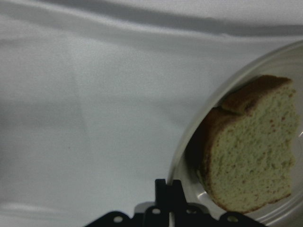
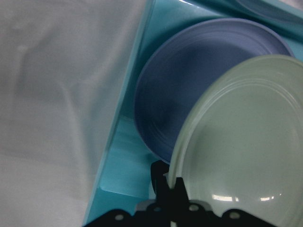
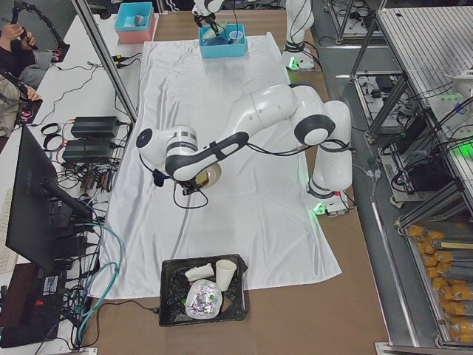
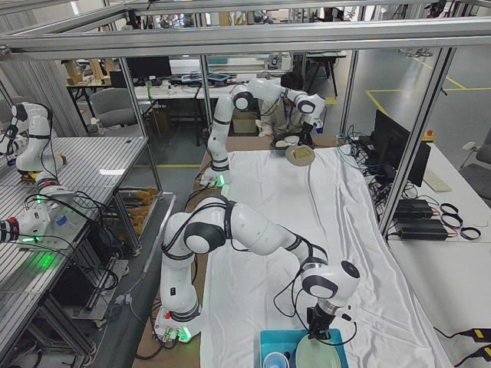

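Note:
My left gripper is shut on the rim of a pale round plate (image 1: 189, 142) holding a slice of bread (image 1: 248, 151), over the white cloth; in the camera left view the arm hides much of the plate. My right gripper is shut on the rim of a pale green plate (image 2: 246, 142), over a blue bin (image 2: 124, 161) with a darker blue plate (image 2: 180, 90) inside; the bin also shows a blue cup (image 4: 275, 360) in the camera right view.
A black tray (image 3: 171, 310) with a white cup (image 3: 225, 274), a foil-like bundle and other items stands at the cloth's near end. Monitor, cables and electronics line the left. Much of the cloth is clear.

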